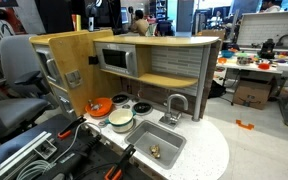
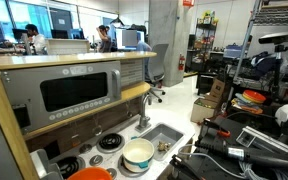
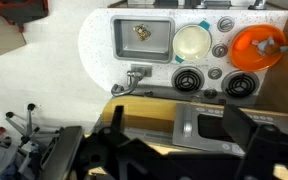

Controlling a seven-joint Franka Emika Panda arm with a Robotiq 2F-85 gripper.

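My gripper shows as two dark, widely parted fingers at the bottom of the wrist view. It stands open above the kitchen unit with nothing between the fingers. A cream pot point(image 1: 121, 120) with a greenish rim stands by the stove burners point(image 3: 189, 80). Beside it lies an orange plate point(image 3: 246, 59) with a small greyish thing point(image 3: 271, 46) on it. The grey sink point(image 3: 127, 45) holds a small brownish object point(image 3: 141, 32), too small to identify. I cannot make out the gripper's fingers in the exterior views.
A silver microwave point(image 2: 78, 94) sits under the wooden shelf point(image 1: 169, 41), behind the burners. The faucet point(image 1: 174, 105) rises behind the sink. White speckled countertop point(image 1: 206, 150) is clear beside the sink. Cables point(image 1: 42, 158) lie near the black rails in front.
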